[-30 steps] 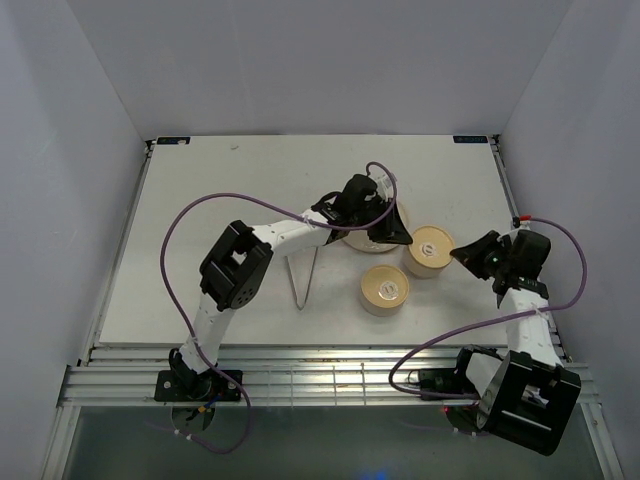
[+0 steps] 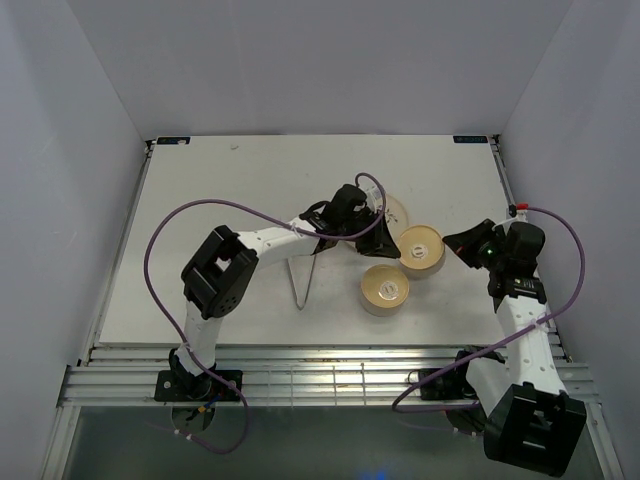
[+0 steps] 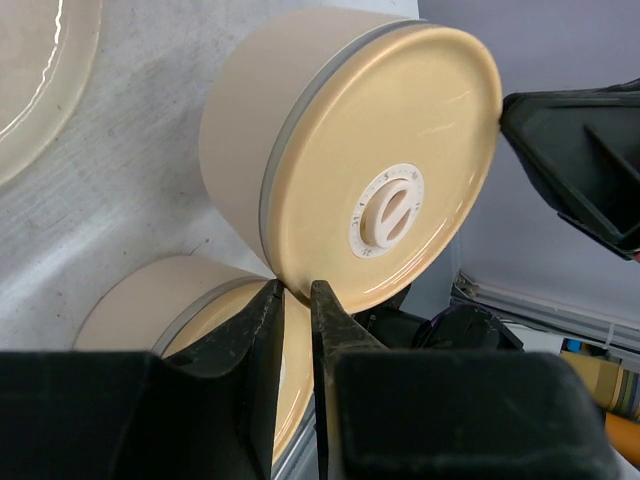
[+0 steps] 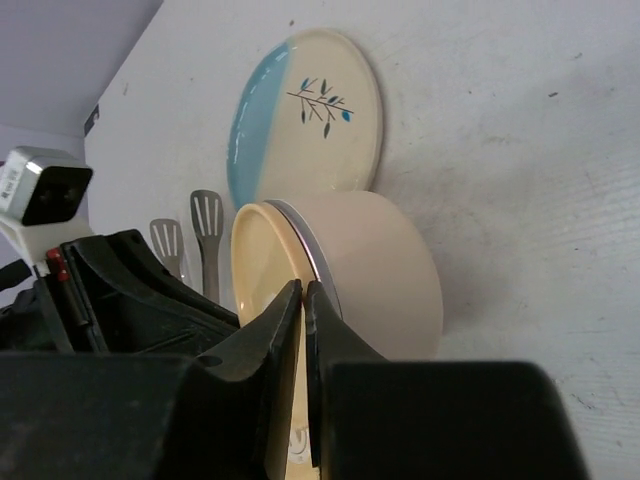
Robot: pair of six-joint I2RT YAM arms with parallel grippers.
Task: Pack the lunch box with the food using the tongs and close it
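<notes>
A round lunch box [image 2: 420, 249] with a beige lid and a pale body sits right of centre in the top view, between my grippers. My left gripper has its fingertips at the lid's rim; whether they grip it is unclear. My right gripper is shut on the opposite rim of that same lunch box. A second lunch box [image 2: 385, 286] stands nearer the front. A cream-and-blue plate [image 4: 320, 150] lies behind the first box, partly under the left arm in the top view.
Two slotted utensils [image 4: 207, 240] lie side by side left of the boxes in the right wrist view. The back and left of the table [image 2: 210, 180] are clear. Walls and rails border the table.
Both grippers and the first lunch box are slightly further left than about a second ago, with the right gripper also a little further back. The front box has not moved.
</notes>
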